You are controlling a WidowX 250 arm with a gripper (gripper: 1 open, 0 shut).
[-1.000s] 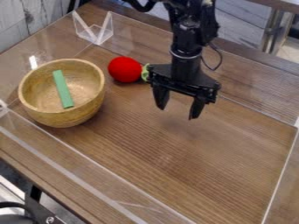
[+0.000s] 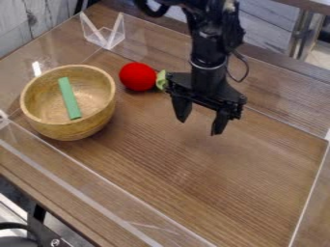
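Note:
The black arm reaches down from the top centre to my gripper (image 2: 203,110), low over the middle of the wooden table (image 2: 206,193). Its dark fingers point down and stand apart. A small green object (image 2: 162,79) is partly hidden behind the gripper's left side. A red round object (image 2: 138,76) lies left of it. At the left, a wooden bowl (image 2: 91,120) holds a green bar (image 2: 68,97).
A clear, angular holder (image 2: 103,31) stands at the back left. The front and right of the table are clear. A dark cable or part (image 2: 19,233) shows at the bottom left corner.
The gripper has shifted slightly over the past second, and more of the small green object shows now than a second ago. The other objects have not moved.

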